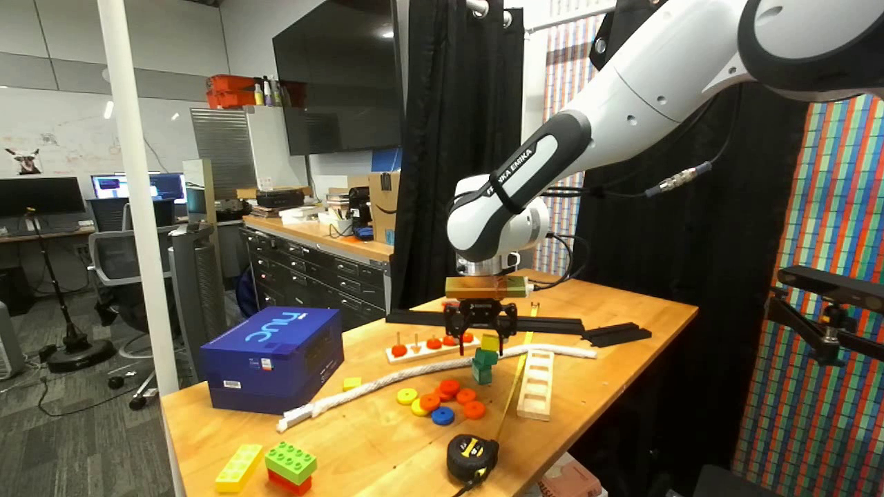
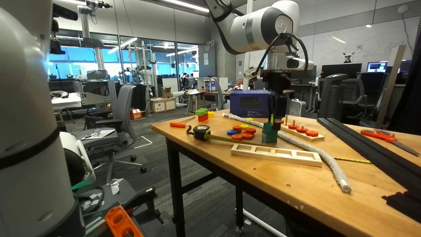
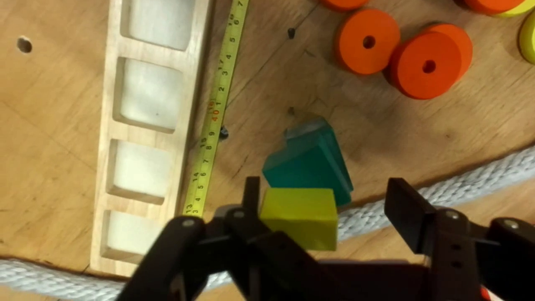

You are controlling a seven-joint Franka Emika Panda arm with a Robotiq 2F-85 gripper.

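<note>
A yellow block (image 3: 299, 210) rests on or just above a stack of two green blocks (image 3: 309, 168), which sit slightly twisted against each other. In exterior view 1 the yellow block (image 1: 490, 343) tops the green blocks (image 1: 483, 366), shifted a little to the right of them. My gripper is partly open around the yellow block. Its left finger lies against or very near the block's side in the wrist view, while a clear gap separates the right finger. From the side, my gripper (image 2: 275, 123) hides most of the yellow block.
Close to the stack run a white rope (image 3: 471, 183), an extended tape measure (image 3: 214, 110) and a wooden tray with square slots (image 3: 145, 135). Orange discs (image 3: 368, 41) lie nearby. A peg board (image 1: 431, 348) stands behind, and a blue box (image 1: 273, 360) is at the left.
</note>
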